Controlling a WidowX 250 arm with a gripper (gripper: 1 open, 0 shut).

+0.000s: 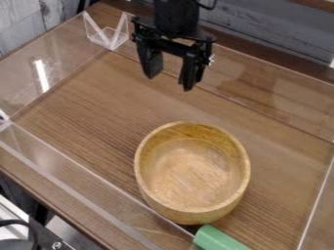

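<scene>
My black gripper (171, 61) hangs over the wooden tray floor at the upper middle, its fingers spread open with nothing seen between them. Below it lies a large cream oval bowl (192, 173), empty. A green object (218, 237) lies at the bottom edge, partly out of view, just in front of the bowl.
A clear plastic piece (107, 29) stands at the upper left by the rim. The wooden floor (85, 117) is clear left of the bowl and to its right. Walls border the area, and a dark cable shows at the lower left.
</scene>
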